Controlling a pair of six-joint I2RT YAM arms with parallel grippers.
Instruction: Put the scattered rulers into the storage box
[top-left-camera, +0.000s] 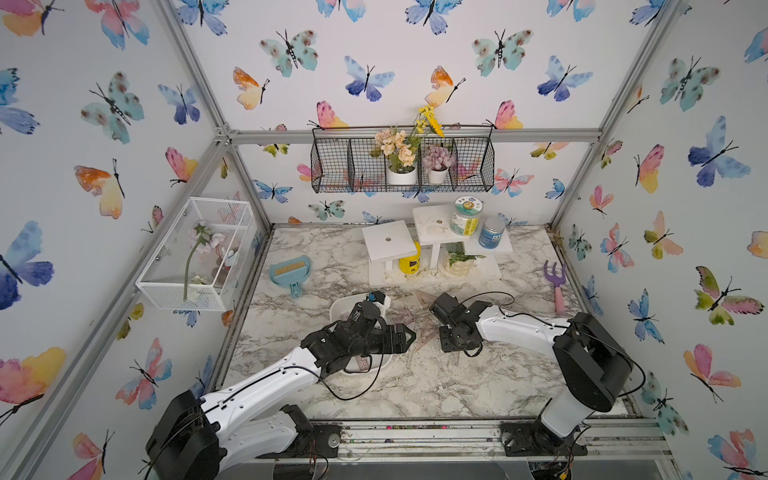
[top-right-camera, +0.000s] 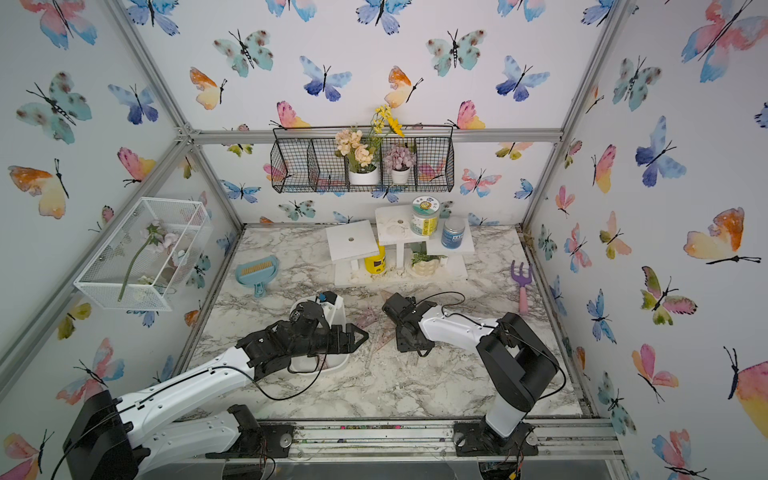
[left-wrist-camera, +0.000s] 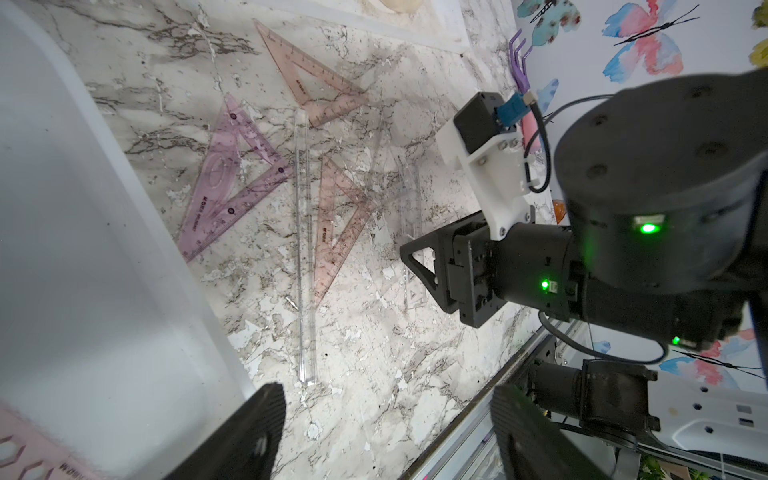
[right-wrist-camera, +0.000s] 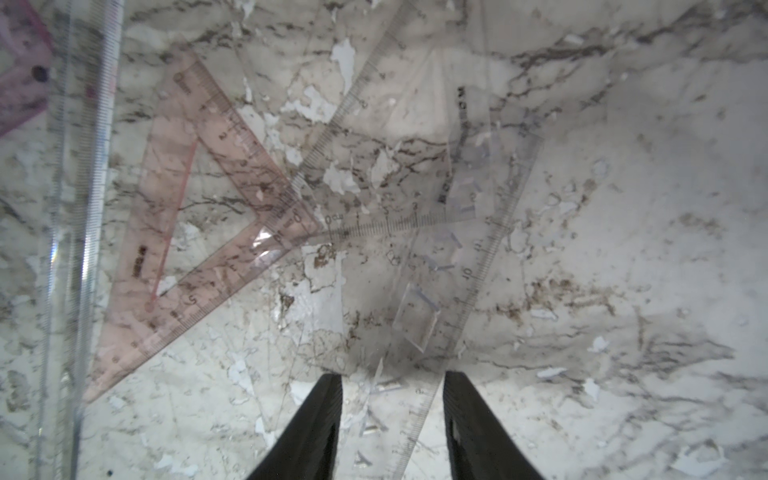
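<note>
The white storage box (left-wrist-camera: 88, 264) fills the left of the left wrist view, with a pink ruler (left-wrist-camera: 32, 448) in its lower corner. Right of it on the marble table lie a purple set square (left-wrist-camera: 212, 180), a clear triangular bar ruler (left-wrist-camera: 305, 240) and two pink set squares, one farther back (left-wrist-camera: 332, 108) and one nearer (left-wrist-camera: 324, 232). My left gripper hangs over the table beside the box, open and empty. Fingers apart, my right gripper is above the lower end of a clear ruler (right-wrist-camera: 424, 320). A clear set square (right-wrist-camera: 384, 220) overlaps that ruler.
White stands (top-left-camera: 436, 224) with tins and a yellow container (top-left-camera: 410, 260) stand at the back. A blue dustpan (top-left-camera: 290, 273) lies back left, a purple fork (top-left-camera: 556, 284) at right. The table's front middle is clear. Both arms' grippers are close together.
</note>
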